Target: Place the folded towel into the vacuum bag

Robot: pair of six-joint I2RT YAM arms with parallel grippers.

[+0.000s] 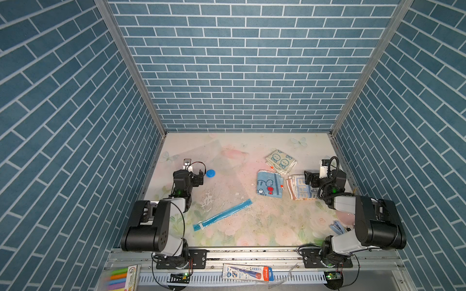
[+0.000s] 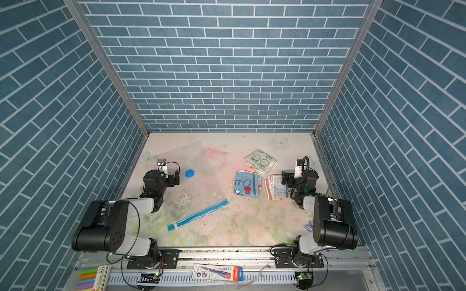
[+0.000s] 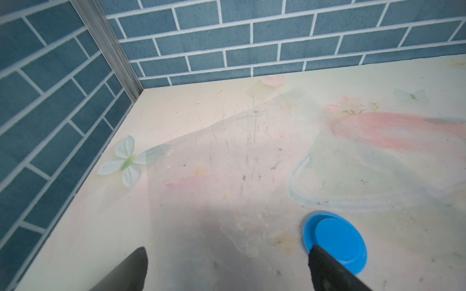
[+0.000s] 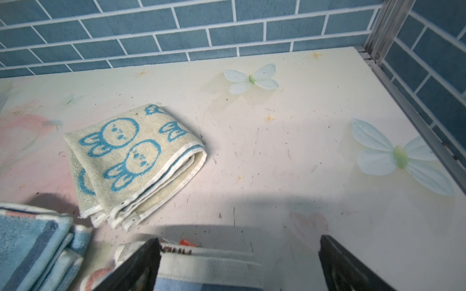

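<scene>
A clear vacuum bag (image 1: 228,184) lies flat on the left half of the table, with a blue valve cap (image 3: 339,240) and blue zip strip (image 1: 222,214). Three folded towels lie on the right: blue (image 1: 269,183), cream with rabbits (image 4: 136,160), and striped (image 1: 298,186). My left gripper is open over the bag's left part, left of the cap. My right gripper is open just above the striped towel. Neither holds anything.
Tiled walls enclose the table (image 2: 262,228) at back and sides. The back strip and front middle are largely clear. Packaged items (image 1: 246,272) lie beyond the front edge.
</scene>
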